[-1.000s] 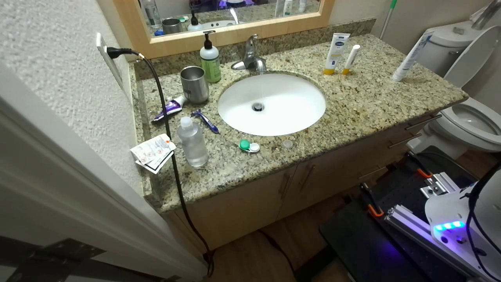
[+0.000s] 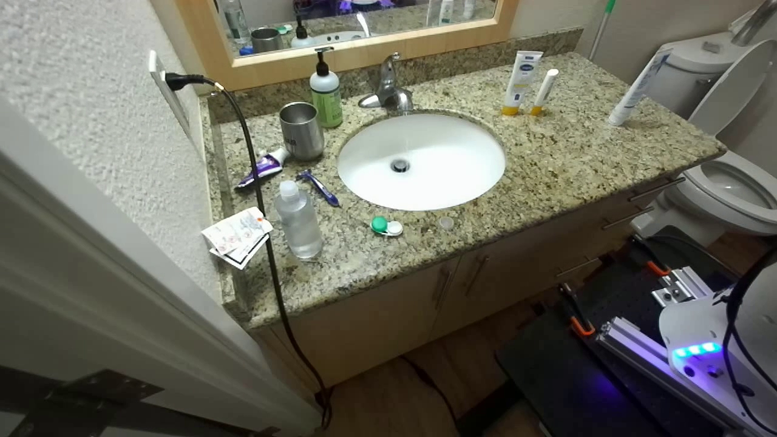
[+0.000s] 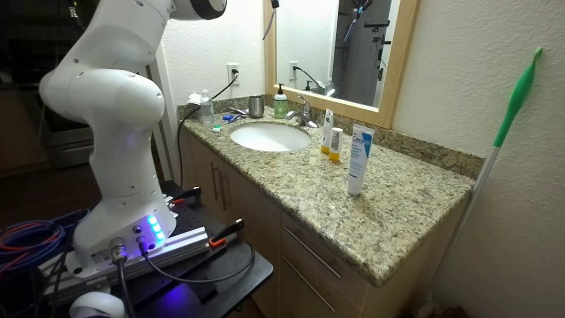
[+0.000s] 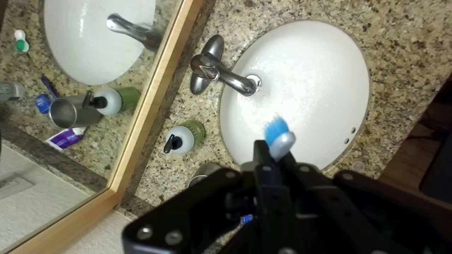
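Note:
In the wrist view my black gripper is shut on a toothbrush [image 4: 282,146]. Only its pale head and blue bristles stick out past the fingertips; the handle is hidden by the gripper. The head overlaps the lower side of the white sink [image 4: 305,97] as seen from above, and its height over the basin is hard to judge. At the sink's back edge stands the chrome faucet [image 2: 391,91], a thin stream of water falling from its spout. Of the exterior views, only view 2 shows the gripper directly, its fingertips at the top edge with the toothbrush hanging from them.
Left of the sink stand a soap pump [image 2: 326,94], a metal cup [image 2: 301,131] and a clear bottle [image 2: 298,222]. A razor [image 2: 318,189] and contact lens case [image 2: 386,226] lie nearby. Upright tubes [image 3: 360,159] occupy the right counter. The mirror [image 3: 328,58] rises behind the faucet.

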